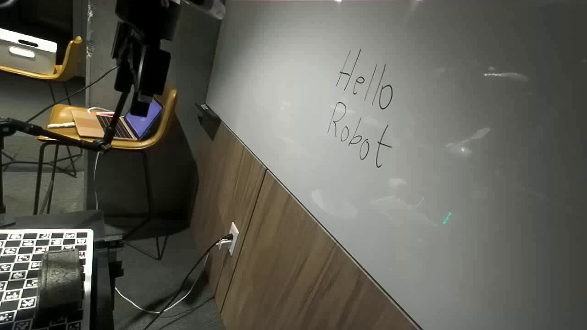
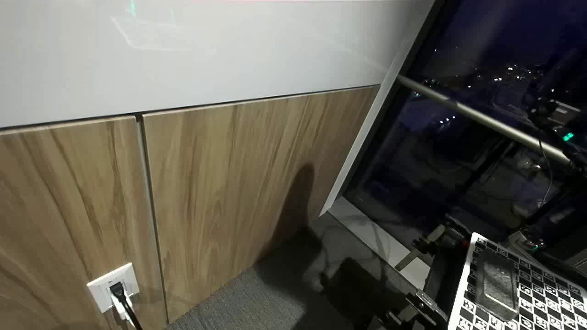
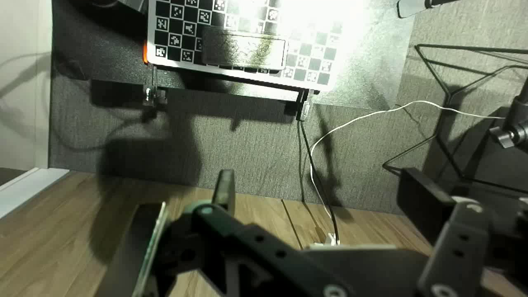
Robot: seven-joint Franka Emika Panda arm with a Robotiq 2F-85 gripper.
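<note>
In the wrist view my gripper stands open, its two dark fingers wide apart and nothing between them. Beyond it lies a patterned black-and-white board (image 3: 163,38) bearing a dark oblong block (image 3: 245,48), perhaps an eraser; the gripper is well clear of both. The same block (image 1: 59,277) shows at the lower left of exterior view 1, and the block (image 2: 496,283) appears at the lower right of exterior view 2. A whiteboard (image 1: 440,181) carries the black handwritten words "Hello Robot" (image 1: 362,110).
Wood panels (image 1: 297,247) run below the whiteboard, with cords plugged into an outlet (image 1: 234,239). A small black holder (image 1: 207,112) sits at the whiteboard's far lower edge. Behind the arm, a yellow chair (image 1: 168,118) holds a laptop (image 1: 144,118). Dark glass (image 2: 467,143) borders the other side.
</note>
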